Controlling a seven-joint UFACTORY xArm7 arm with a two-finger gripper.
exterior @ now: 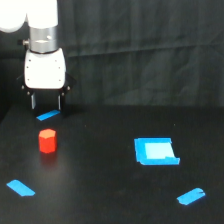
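At the upper left, my gripper (46,101) hangs over the back of the dark table. Its two dark fingers are spread apart, and nothing shows between them. A red block (47,141) with angled sides is on the table in front of the gripper, apart from it. On the right lies a white square (158,151) bordered in blue; nothing rests on it.
Blue strips mark the table: one by the gripper (48,115), another at the front left (20,188), a third at the front right (190,196). Black cloth (140,50) hangs behind. The table's middle is clear.
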